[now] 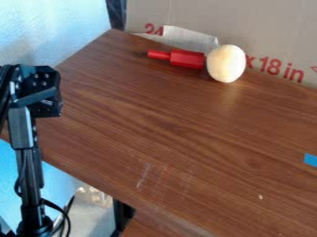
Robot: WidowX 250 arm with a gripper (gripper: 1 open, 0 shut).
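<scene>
The black robot arm stands along the left edge of the view, its head with the gripper (40,93) held over the left side of the wooden table. Whether the fingers are open or shut does not show clearly. Far from it, at the back of the table, lie a red cylindrical object (183,58) with a narrow handle and, just to its right, an off-white egg-shaped object (225,63).
A cardboard wall (279,32) with red print borders the back of the wooden table (173,139). A pale crumpled piece (186,39) sits behind the red object. A blue strip (310,159) is at the right edge. The middle is clear.
</scene>
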